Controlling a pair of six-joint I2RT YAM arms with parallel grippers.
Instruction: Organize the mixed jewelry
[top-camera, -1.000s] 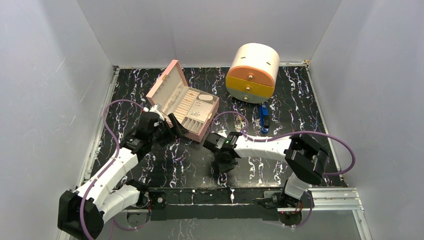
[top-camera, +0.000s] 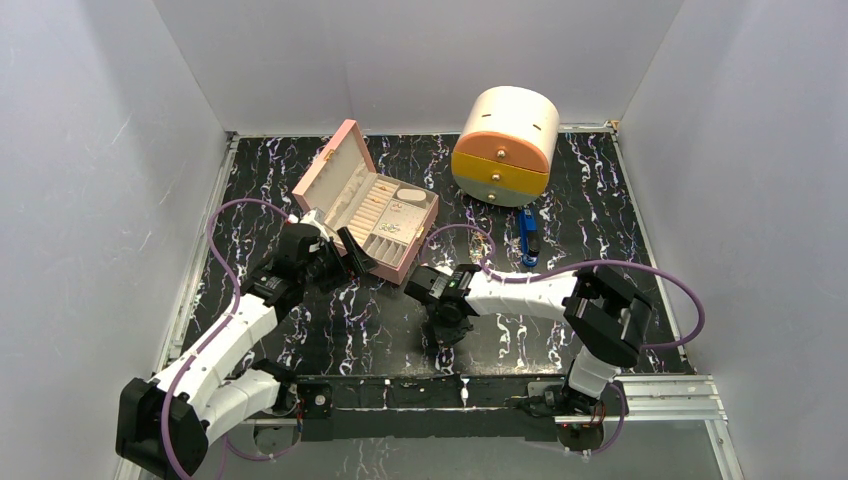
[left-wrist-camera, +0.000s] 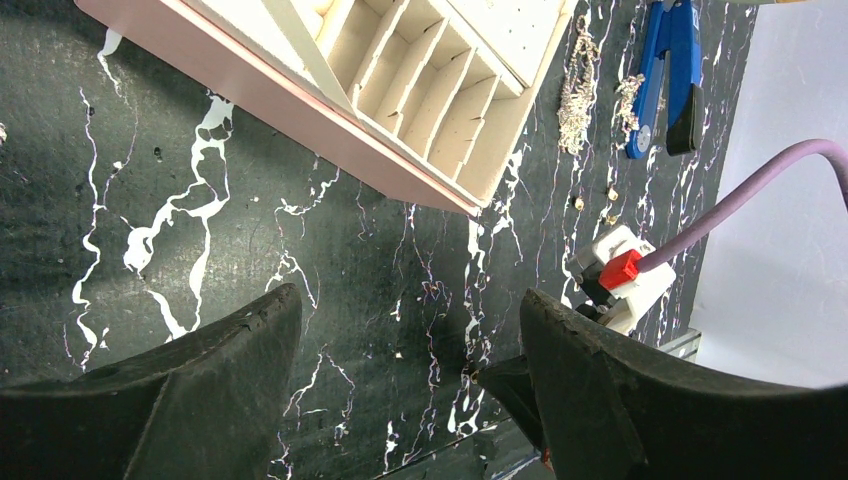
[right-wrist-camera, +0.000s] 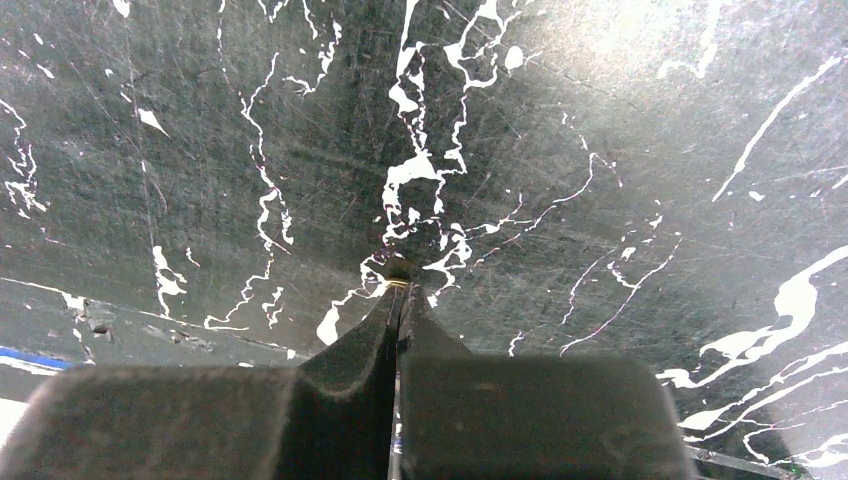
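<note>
A pink jewelry box (top-camera: 400, 255) stands open with pieces in its tray. My left gripper (top-camera: 355, 251) hangs open by its front-left, nothing between the fingers. Gold chains (left-wrist-camera: 577, 95) and small pieces (left-wrist-camera: 578, 203) lie on the marble right of the box. My right gripper points down at the front middle of the table, fingertips close together at a small gold-coloured item between or just beyond them; whether it is held I cannot tell.
A rounded drawer organizer (top-camera: 500, 140) stands at the back right, a blue stapler-like tool (top-camera: 529, 236) in front of it. Purple cables arch over both arms. Bare table (top-camera: 260, 175) is at the back left.
The right arm has shifted very slightly toward the left since a second ago. The left arm and the objects have stayed put.
</note>
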